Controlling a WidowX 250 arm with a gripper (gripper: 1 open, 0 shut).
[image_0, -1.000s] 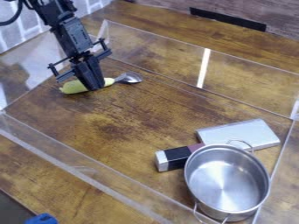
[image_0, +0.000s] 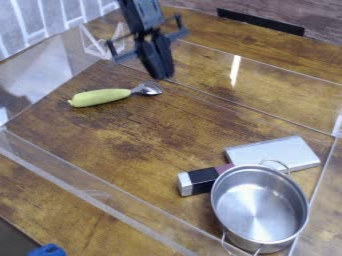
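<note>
My gripper (image_0: 160, 68) hangs blurred over the back left of the wooden surface, raised above and beyond a yellow-green elongated object (image_0: 98, 97). That object lies flat and is the handle of a metal spoon-like piece (image_0: 146, 89). Nothing shows held below the gripper; its fingers are shut.
At front right stand a steel pot (image_0: 259, 205), a silver rectangular block (image_0: 271, 152) and a dark bar with a light end (image_0: 201, 180). Clear walls edge the wooden area (image_0: 147, 150). A blue item (image_0: 47, 249) sits at bottom left. The middle is clear.
My gripper has risen and moved right and back, away from the yellow-green object, which is now uncovered and lies where it was.
</note>
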